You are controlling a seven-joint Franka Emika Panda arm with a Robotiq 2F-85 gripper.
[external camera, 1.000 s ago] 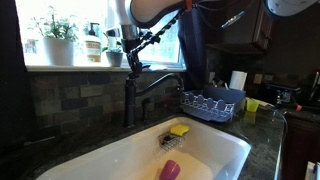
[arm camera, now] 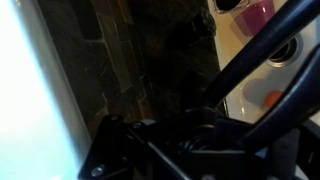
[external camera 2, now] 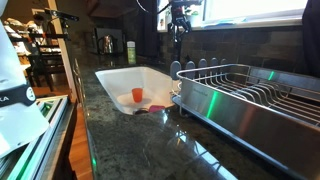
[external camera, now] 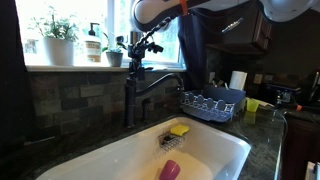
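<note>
High over the back of the sink, close to the window sill, my gripper (external camera: 137, 57) hangs just above the black faucet (external camera: 130, 100). It is shut; whatever lies between its fingers is too dark to make out. In exterior view 2 the gripper (external camera 2: 181, 25) shows small against the wall. Two dark bars (arm camera: 265, 50) cross the right side of the wrist view; I cannot tell whether they are faucet parts. A pink cup (external camera: 170, 170) lies in the white sink (external camera: 120, 158), and an orange cup (external camera 2: 137, 95) is also visible there.
A yellow sponge (external camera: 180, 130) rests at the sink's back edge, above a wire caddy (external camera: 167, 142). Beside the sink stands a dish rack (external camera: 212, 103). Potted plants (external camera: 58, 42) and a soap bottle (external camera: 92, 43) line the sill. A small orange-tipped object lies on the counter at the far right of exterior view 1.
The gripper has shifted slightly to the right in exterior view 1, along the sill near the faucet's top. The sink, cup and sponge are unchanged.
</note>
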